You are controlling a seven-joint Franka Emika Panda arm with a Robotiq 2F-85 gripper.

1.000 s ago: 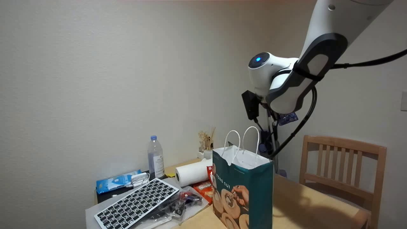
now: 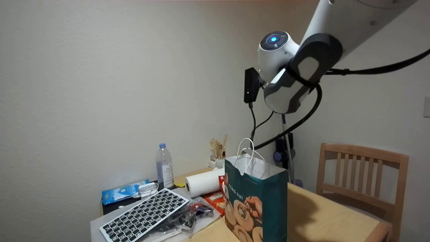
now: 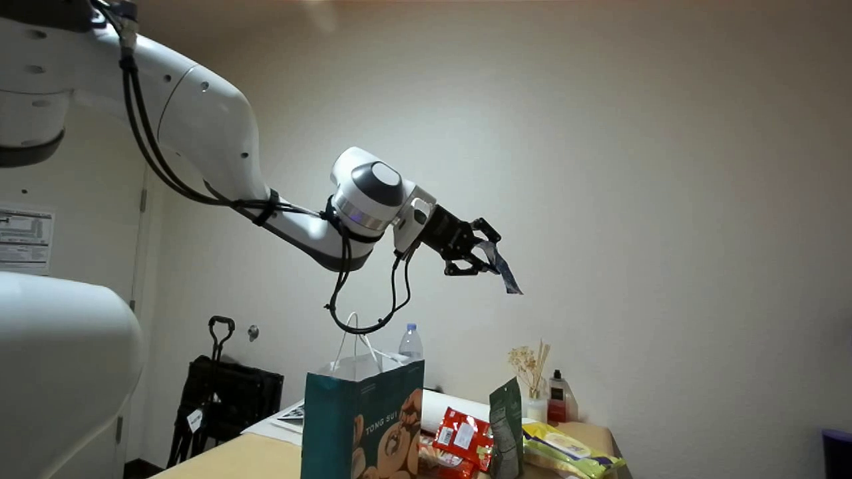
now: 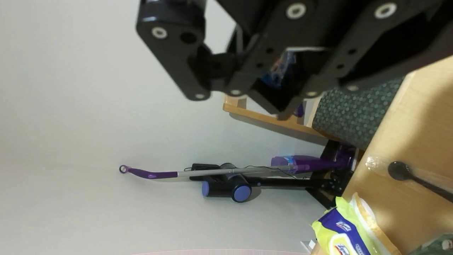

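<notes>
In exterior view 2, my gripper (image 3: 485,248) is high above the table, shut on a thin dark blue packet (image 3: 505,273) that juts out past the fingertips and angles downward. The wrist view shows my gripper from close by, with a sliver of the blue packet (image 4: 278,74) visible between its dark fingers. Exterior view 1 has the gripper hidden behind the arm. A green paper bag (image 2: 256,197) with white handles stands upright and open on the table, below the arm; its inside is mostly hidden.
Around the bag are a black-and-white patterned board (image 2: 145,215), a water bottle (image 2: 164,167), a paper roll (image 2: 203,183), red packets (image 3: 463,438), a green pouch (image 3: 506,431) and yellow wipes (image 3: 563,448). A dark spoon (image 4: 400,170) lies on the table. The chair (image 2: 362,173) stands behind clear tabletop.
The arm has risen and swung left in exterior view 1. The packet, visible earlier beside the wrist, is now hidden there. One bag handle has tipped toward the other.
</notes>
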